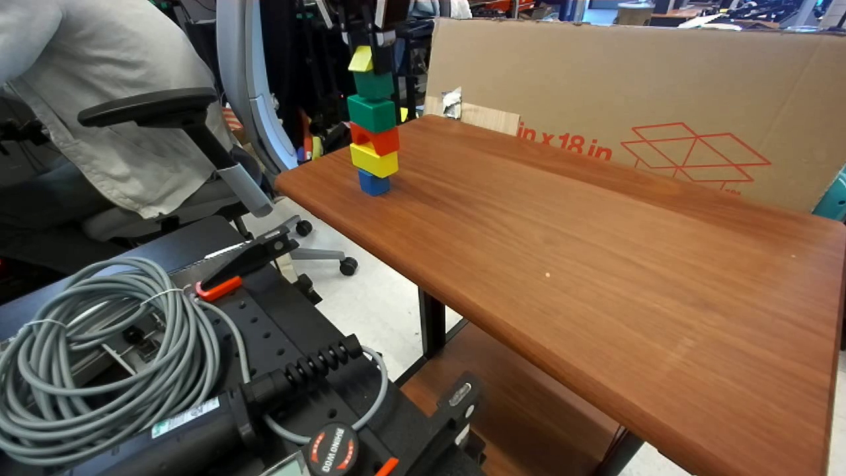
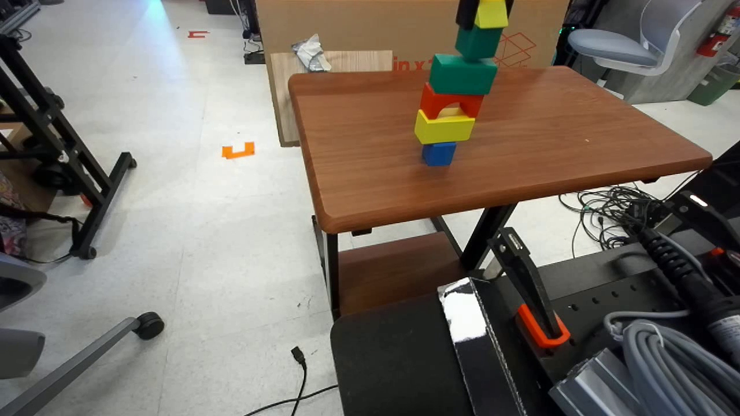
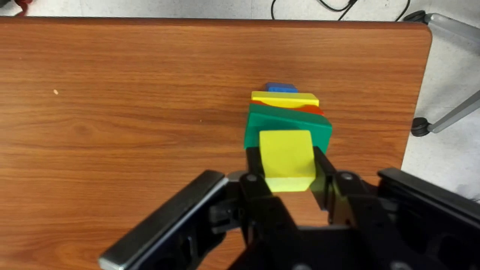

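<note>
My gripper is shut on a yellow block (image 3: 288,155), its black fingers on either side. Directly under the yellow block is an upper green block (image 2: 478,43), which the wrist view hides. It sits over the lower green block (image 2: 462,75), shifted to one side in exterior view 2; whether the two touch I cannot tell for certain. Below that come a red arched block (image 2: 451,101), a wider yellow block (image 2: 444,129) and a small blue block (image 2: 439,153) on the table.
The stack stands near one end of the brown wooden table (image 1: 571,262), whose remaining top is largely clear. Behind the table rises a large cardboard sheet (image 1: 634,87). A black cart (image 1: 317,333) carries coiled grey cable (image 1: 103,357) and clamps.
</note>
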